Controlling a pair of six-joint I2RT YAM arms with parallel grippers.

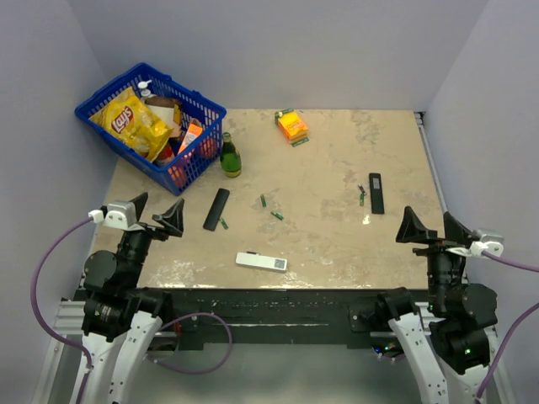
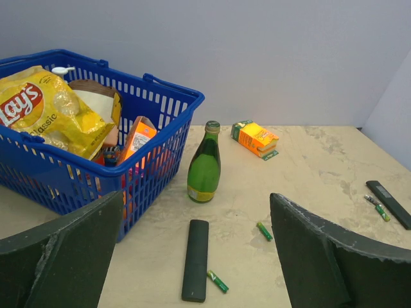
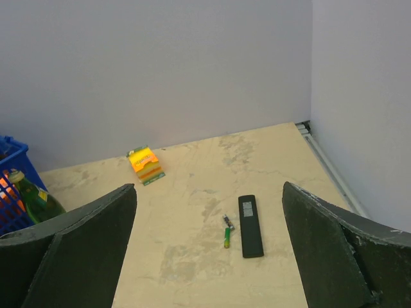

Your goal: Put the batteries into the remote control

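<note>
A white remote (image 1: 261, 261) lies at the table's front middle. Black oblong pieces lie at left (image 1: 216, 209) and right (image 1: 376, 193), possibly remotes or covers. Small green batteries lie loose: one (image 1: 224, 223) beside the left black piece, two near the middle (image 1: 263, 200) (image 1: 277, 215), and one (image 3: 227, 238) with a small grey-dark item (image 3: 228, 221) by the right black piece. My left gripper (image 1: 158, 210) stands open over the left front of the table, nothing between its fingers. My right gripper (image 1: 428, 220) is also open and empty, at the right edge.
A blue basket (image 1: 194, 101) of snacks and goods fills the back left, with a green bottle (image 1: 231, 160) beside it. An orange-yellow box (image 1: 292, 126) lies at the back. The middle and right of the table are mostly clear; walls border the sides and back.
</note>
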